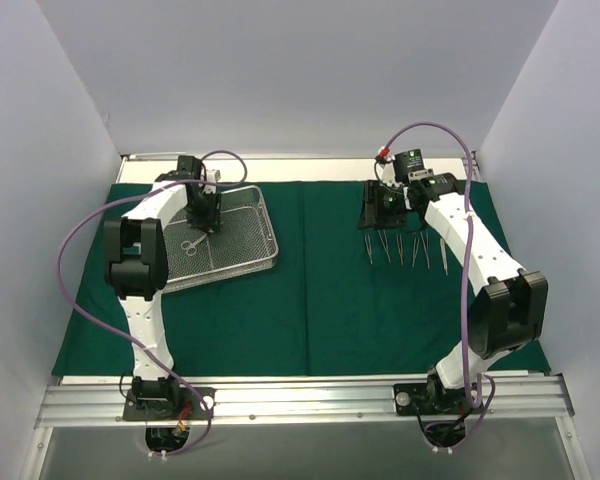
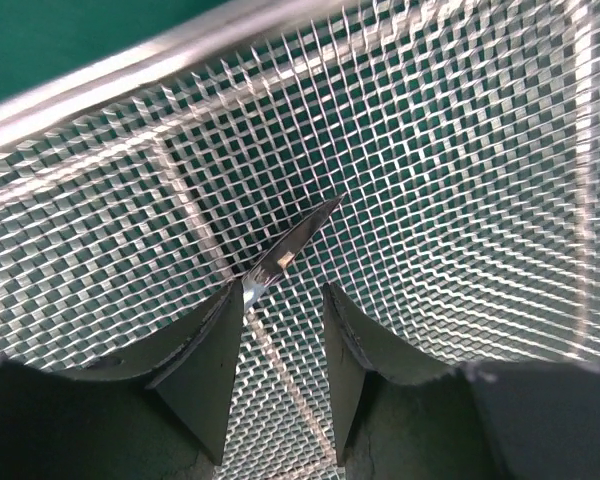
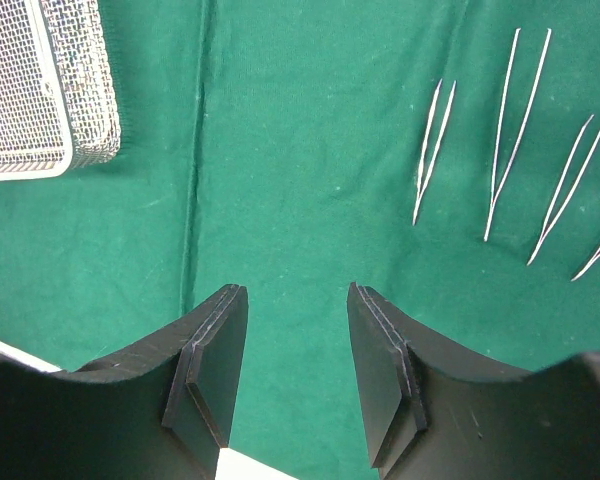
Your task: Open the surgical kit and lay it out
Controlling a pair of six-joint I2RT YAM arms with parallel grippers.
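Observation:
Inside the wire mesh tray [image 1: 220, 273] on the left lies one pair of scissors [image 1: 190, 247], its looped handles towards the front left. My left gripper [image 1: 209, 230] is over the blade end. In the left wrist view the closed scissor blades [image 2: 293, 243] point up and right past my open left gripper; its left finger hides the rest of them. The right gripper stands open over bare cloth, nothing between its fingers. Tweezers [image 3: 565, 192] and other slim instruments lie in a row on the right half of the cloth.
Green cloth [image 1: 340, 320] covers the table, with a fold down its middle. Its front half is clear. Grey walls [image 1: 40, 200] bound both sides, and a purple cable loops over each arm.

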